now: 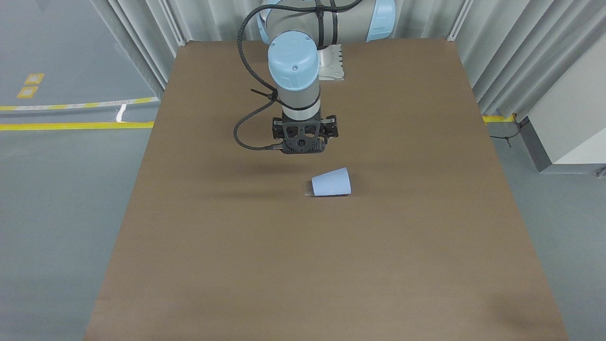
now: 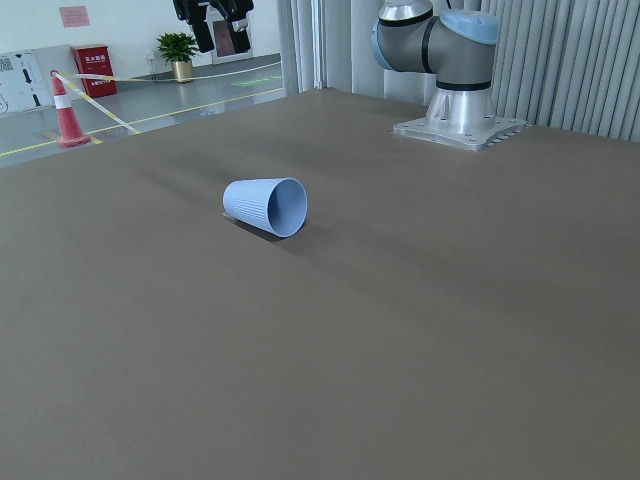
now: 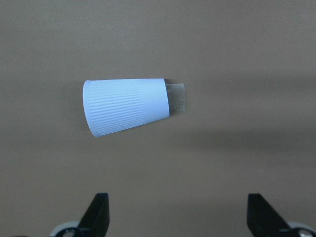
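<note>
A light blue ribbed cup (image 1: 331, 182) lies on its side on the brown table (image 1: 227, 255); in the left view its open rim (image 2: 287, 207) faces toward the camera. In the wrist view the cup (image 3: 123, 106) has a small clear strip (image 3: 176, 97) beside its narrow end. My black gripper (image 1: 305, 139) hangs above the table, behind the cup in the front view. In the wrist view my gripper stands open, its two fingers wide apart with only bare table between them. In the left view the gripper (image 2: 222, 35) is at the top edge.
The arm's base plate (image 2: 459, 135) sits at the back of the table, with a curtain (image 2: 560, 70) behind it. The table around the cup is otherwise clear. Floor, a traffic cone (image 2: 68, 115) and a white block (image 1: 562, 113) lie beyond the table.
</note>
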